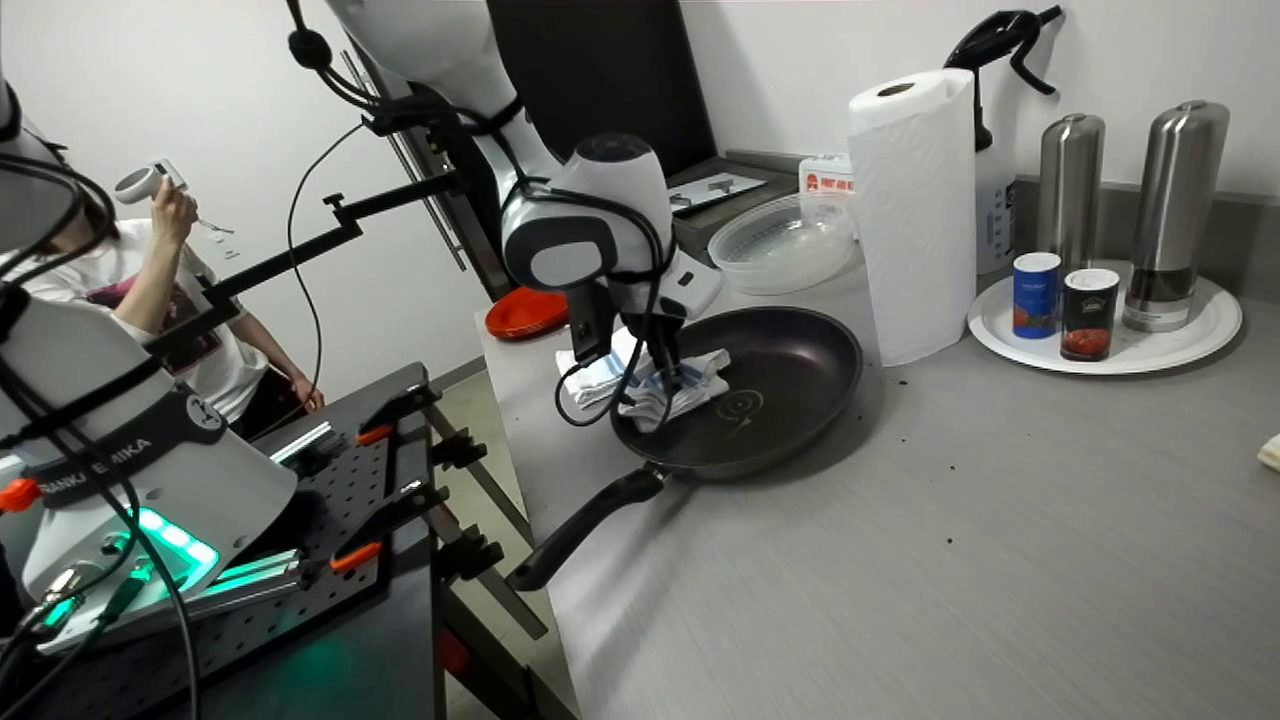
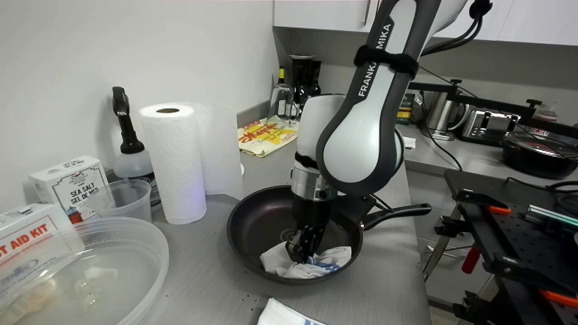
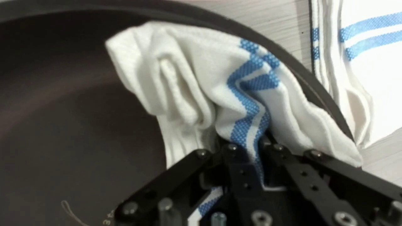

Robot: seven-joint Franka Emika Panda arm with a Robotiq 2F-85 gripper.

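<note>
A white cloth with blue stripes (image 3: pixel 211 83) lies bunched inside the black frying pan (image 3: pixel 75 124), against its wall. My gripper is shut on this cloth, whose striped fold runs up between the fingers. In exterior view 2 the gripper (image 2: pixel 300 254) points down into the pan (image 2: pixel 260 216), with the cloth (image 2: pixel 336 257) crumpled around its tips. From exterior view 1 the pan (image 1: pixel 780 396) sits on the counter, its handle (image 1: pixel 588 528) pointing toward the near left edge.
A second striped cloth (image 3: pixel 377 56) lies on the counter just outside the pan rim. Behind stand a paper towel roll (image 1: pixel 912 228) and clear plastic containers (image 1: pixel 780 246). A red plate (image 1: pixel 525 314) is at the left edge. The counter (image 1: pixel 960 576) in front is mostly bare.
</note>
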